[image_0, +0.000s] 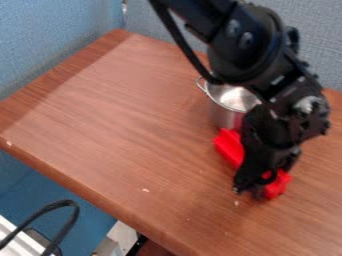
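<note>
A red object (227, 147) lies on the wooden table (107, 130), right of centre, partly covered by the black gripper (251, 182), whose fingers are down over its front end. Whether the fingers are closed on it is hidden. A shiny metal pot (225, 100) stands just behind the red object, partly hidden by the arm.
The left and middle of the table are bare. Blue-grey walls stand behind and left. A black cable (48, 210) and white items lie beyond the table's lower-left edge.
</note>
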